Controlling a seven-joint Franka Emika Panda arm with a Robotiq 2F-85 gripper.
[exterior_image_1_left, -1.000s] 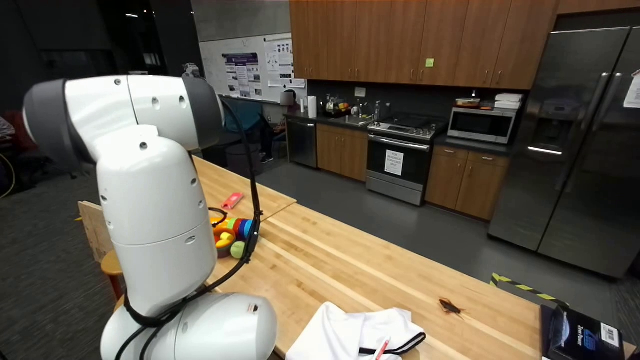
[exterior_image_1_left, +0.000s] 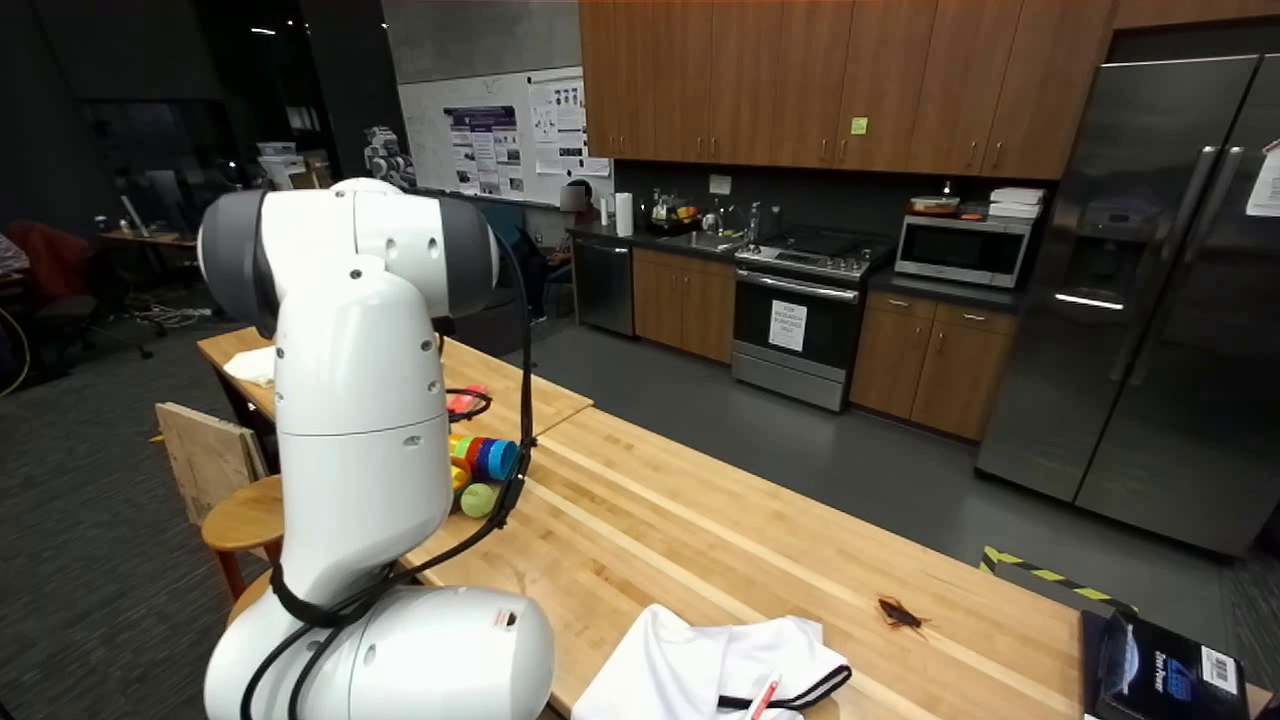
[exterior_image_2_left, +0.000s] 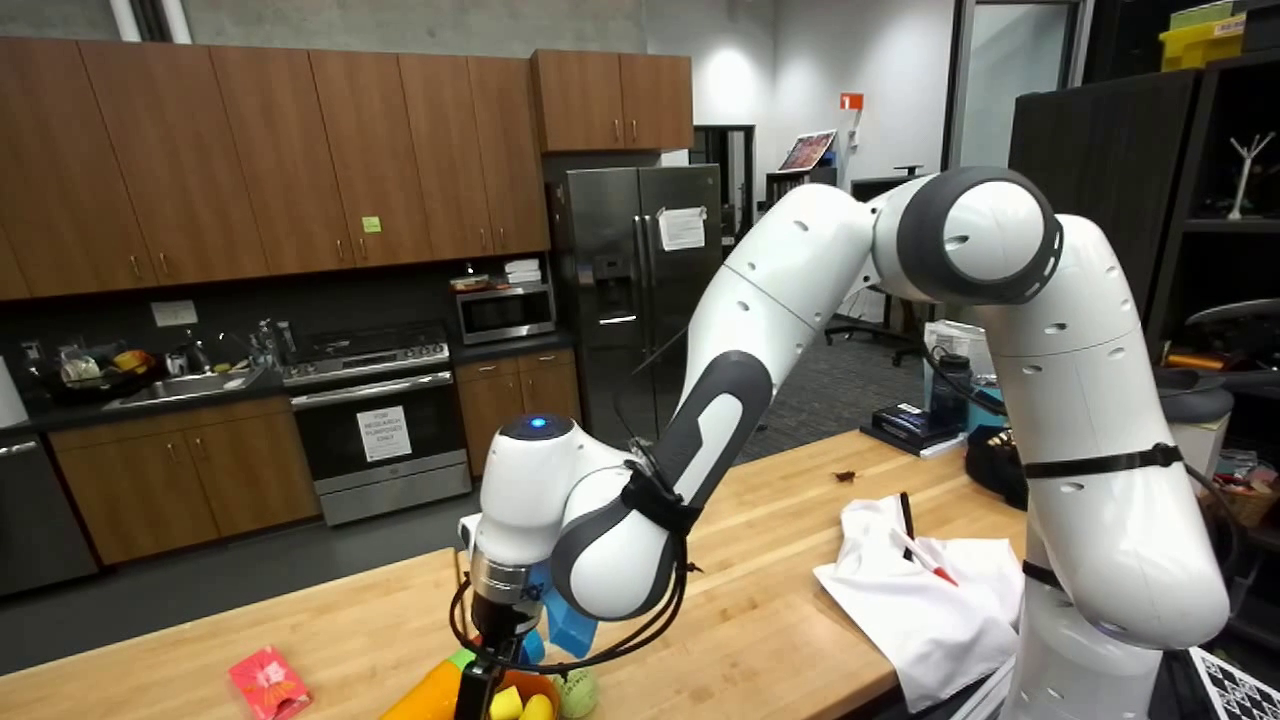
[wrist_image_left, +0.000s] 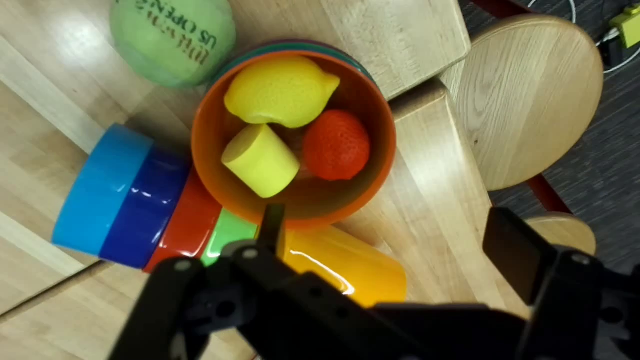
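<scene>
In the wrist view my gripper is open, its two dark fingers wide apart and nothing held. Beyond them stands an orange bowl (wrist_image_left: 385, 171), which has a green rim showing behind it. Inside it lie a yellow lemon (wrist_image_left: 279, 90), a pale yellow cylinder-like piece (wrist_image_left: 262, 161) and a red-orange round fruit (wrist_image_left: 337, 145). One finger overlaps the bowl's near edge in this view; contact cannot be told. Beside the bowl a row of coloured cups runs from light blue (wrist_image_left: 102, 189) through dark blue, red and green to a yellow-orange one (wrist_image_left: 354, 270).
A green tennis ball (wrist_image_left: 174, 39) sits close to the bowl. Two round stools (wrist_image_left: 534, 96) are past the table edge. A red packet (exterior_image_2_left: 269, 684) lies on the table, a white cloth (exterior_image_2_left: 930, 612) near the arm's base. The table's middle is mostly clear.
The arm has swung right in exterior view 1, its upper link now standing more upright. It now hides part of the bowl there and covers part of the red packet.
</scene>
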